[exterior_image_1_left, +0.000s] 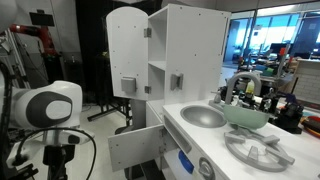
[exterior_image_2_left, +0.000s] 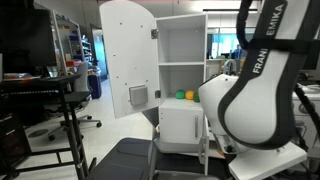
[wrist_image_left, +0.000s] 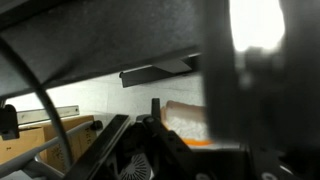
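In the wrist view my gripper is shut on a pale object (wrist_image_left: 185, 118) with an orange edge; blur and the dark fingers hide much of its shape, so I cannot tell what it is. Exterior view 1 has the arm's white hand section (exterior_image_1_left: 55, 105) low at the far left, with the dark gripper end (exterior_image_1_left: 57, 165) near the bottom edge. What it holds does not show clearly there. In exterior view 2 the arm (exterior_image_2_left: 235, 105) fills the right side, and the gripper lies out of sight.
A lower door panel (exterior_image_1_left: 135, 147) stands open beside the counter. The tall cabinet's door (exterior_image_1_left: 130, 50) is open too. On the counter are a sink (exterior_image_1_left: 203, 117), a green basket (exterior_image_1_left: 245, 115) and a stove grate (exterior_image_1_left: 258, 150). Cardboard boxes (wrist_image_left: 35, 135) appear in the wrist view.
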